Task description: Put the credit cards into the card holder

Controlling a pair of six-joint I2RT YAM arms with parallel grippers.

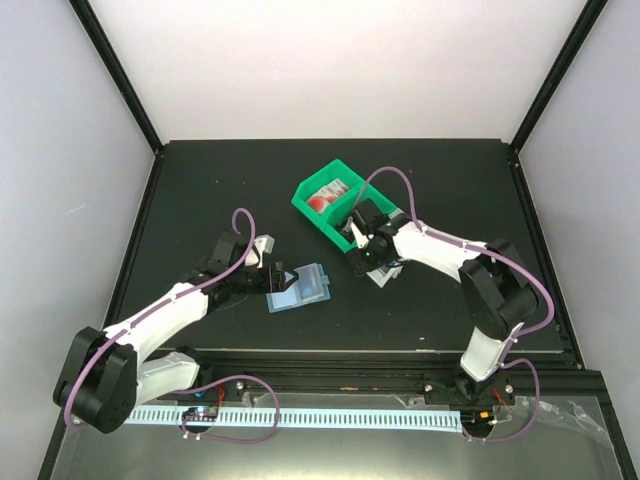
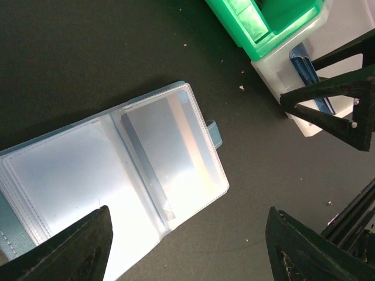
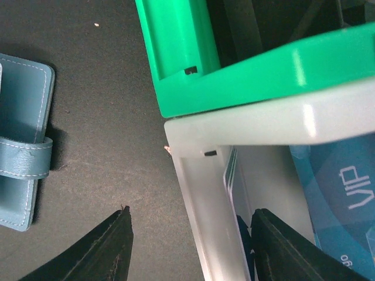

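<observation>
The pale blue card holder with clear pockets lies spread open on the black table; its strap (image 3: 23, 158) shows in the right wrist view. Over it my left gripper is open, nothing between its fingers. My right gripper stands open at the white tray (image 3: 202, 205), one finger outside the wall and one inside. A thin blue card (image 2: 307, 73) leans upright along that wall, between those fingers with the wall. Another blue card (image 3: 340, 199) with white lettering lies in the tray.
A green two-part bin (image 1: 325, 220) sits on the white tray, with a red and white item (image 1: 328, 194) in its far compartment. Bare table separates holder and tray. The table's left side is clear.
</observation>
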